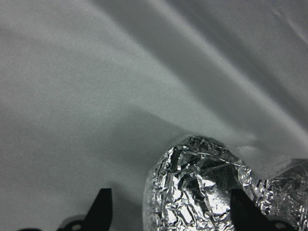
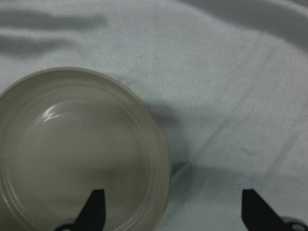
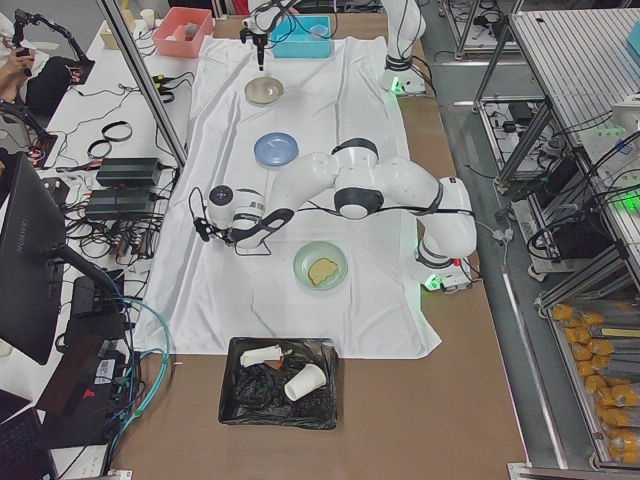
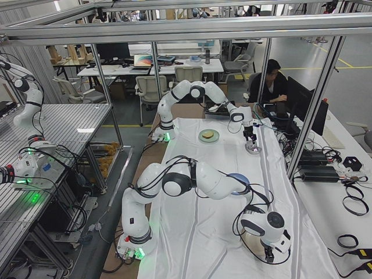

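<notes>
A crumpled silver foil item (image 4: 252,149) (image 1: 192,197) lies on the white cloth, with my left gripper (image 4: 250,139) (image 3: 208,230) just above it. In the left wrist view its open fingers frame part of the foil, with nothing held. My right gripper (image 3: 260,62) (image 4: 268,253) hangs over the beige plate (image 3: 264,86) (image 2: 72,149); in the right wrist view its fingers are wide open, one over the empty plate, one over cloth beside it.
A blue plate (image 3: 276,150) lies mid-cloth, a green plate (image 3: 305,275) with a yellow item near the left arm. A black lined bin (image 3: 235,400) with rubbish stands beyond the cloth; a cyan box (image 3: 300,45) sits at the other end.
</notes>
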